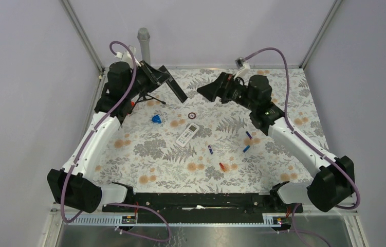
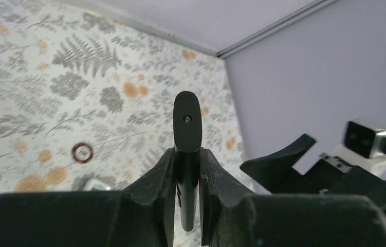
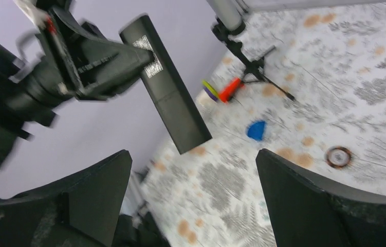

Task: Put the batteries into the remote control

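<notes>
A long black remote control [image 1: 174, 86] hangs above the back of the table, my left gripper [image 1: 163, 78] shut on its upper part. In the left wrist view, the left fingers [image 2: 152, 177] press on the remote [image 2: 186, 121] from both sides. The right wrist view shows its flat face [image 3: 167, 92] with pale print near the top. My right gripper [image 1: 213, 95] is open, empty and apart from the remote, to its right. Loose on the table lie a dark blue battery [image 1: 210, 149], another dark one [image 1: 249, 135], a blue one [image 1: 246, 148] and a red one [image 1: 222, 166].
A white remote [image 1: 187, 135] lies mid-table, a dark ring [image 1: 192, 116] behind it. Further left are a blue piece [image 1: 156, 119] and a black stand [image 3: 255, 69]. The table's front left and right areas are clear.
</notes>
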